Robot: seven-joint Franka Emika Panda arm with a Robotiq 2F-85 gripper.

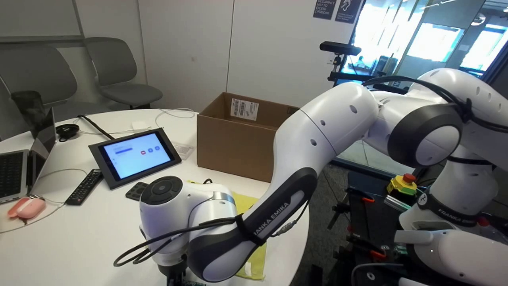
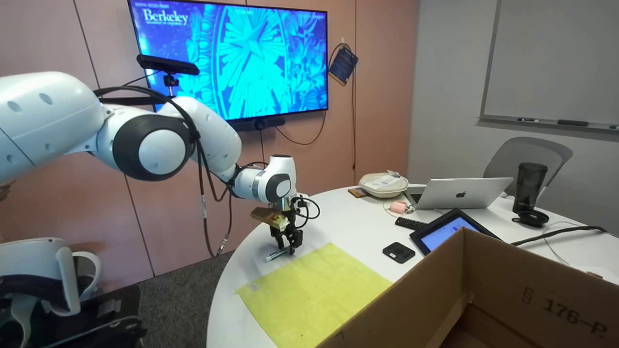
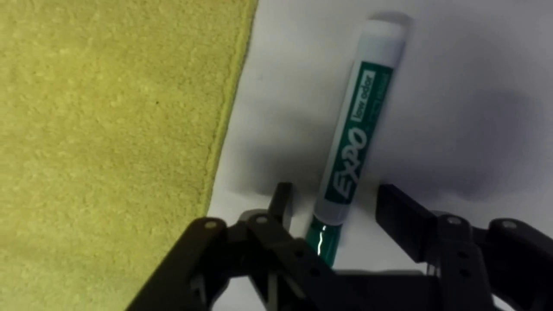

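On the white table lies a green and white Expo marker point(image 3: 352, 140), just beside the yellow cloth point(image 3: 114, 114) and not on it. My gripper is part open low over the table, one black finger on each side of the marker near its green cap end. White table shows between the marker and both fingertips, so neither appears to touch it. Seen in exterior view 2, the gripper point(image 2: 284, 249) points down, with the marker point(image 2: 277, 254) at its fingertips and the cloth point(image 2: 313, 296) to the right. Exterior view 1 cuts off the fingertips at the bottom edge.
A cardboard box point(image 1: 238, 147) stands open on the table beyond the cloth. A tablet point(image 1: 138, 155), a black remote point(image 1: 85, 186), a small dark device point(image 2: 398, 252) and a laptop point(image 2: 464, 193) occupy the far part. The table's rounded edge is close to the arm.
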